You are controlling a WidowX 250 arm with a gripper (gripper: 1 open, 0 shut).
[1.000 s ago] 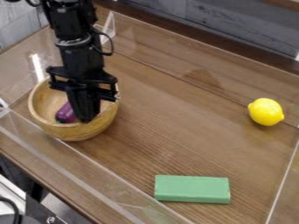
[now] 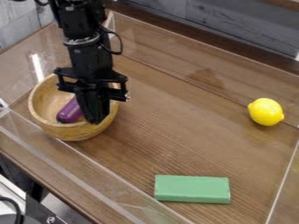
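Note:
My black gripper [image 2: 96, 105] hangs over a wooden bowl [image 2: 70, 131] on the left of the table, its lower end reaching down into the bowl's right part. It appears shut, with nothing visible between its fingers, though the tips are hard to make out. A purple oblong object [image 2: 69, 111] lies inside the bowl, left of the gripper and partly hidden by it.
A yellow lemon [image 2: 265, 112] sits at the right of the table. A green block [image 2: 191, 189] lies near the front right. The middle of the wooden table [image 2: 187, 105] is clear. A grey wall runs along the back.
The arm and gripper have shifted slightly over the bowl. The bowl, lemon and green block look to be in about the same places.

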